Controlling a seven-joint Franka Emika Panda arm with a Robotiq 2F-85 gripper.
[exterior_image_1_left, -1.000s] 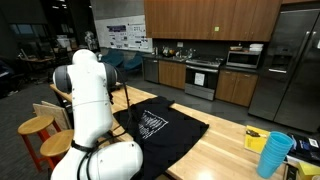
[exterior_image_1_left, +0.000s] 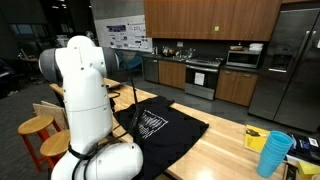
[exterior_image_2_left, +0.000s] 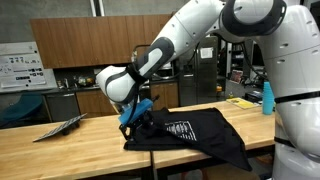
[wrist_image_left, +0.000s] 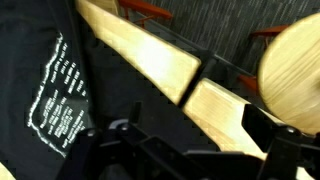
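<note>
A black cloth with a white printed patch (exterior_image_1_left: 150, 124) lies spread across the wooden table. Its print (wrist_image_left: 62, 100) also shows on the left of the wrist view, and the cloth (exterior_image_2_left: 205, 128) reaches the table's front edge in exterior view 2. My gripper is open, its fingers wide apart with nothing seen between them. Below it are black cloth and the bare wooden edge of the table. In exterior view 2 the gripper (exterior_image_2_left: 140, 122) hangs above the table near the cloth's left part; its fingertips are hard to make out there.
A round wooden stool (wrist_image_left: 295, 75) stands beyond the table edge. At the table's far end are a blue cup (exterior_image_1_left: 273, 154), a yellow item (exterior_image_1_left: 256, 138) and other small things. Bare tabletop (exterior_image_1_left: 205, 155) lies between them and the cloth.
The arm's upper part and wrist have shifted left in exterior view 1. The cloth and the things at the table's far end look unchanged.
</note>
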